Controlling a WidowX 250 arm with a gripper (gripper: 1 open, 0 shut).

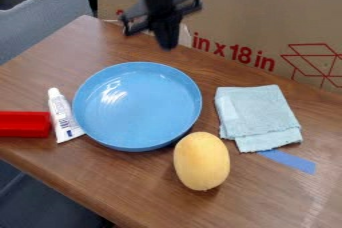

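My dark gripper [166, 34] hangs above the far edge of the table, behind the blue plate [136, 107], shut with nothing visible between its fingers. The plate lies flat and empty in the middle of the table. A white tube [64, 117] rests at its left, beside a red object [22, 124]. A round yellow fruit [202, 161] sits at the plate's front right, and a folded pale blue cloth [258, 115] lies to the right.
A cardboard box [267, 17] stands along the back. A strip of blue tape [287, 161] is on the wooden table [147, 197]. The table's back left and front right are clear.
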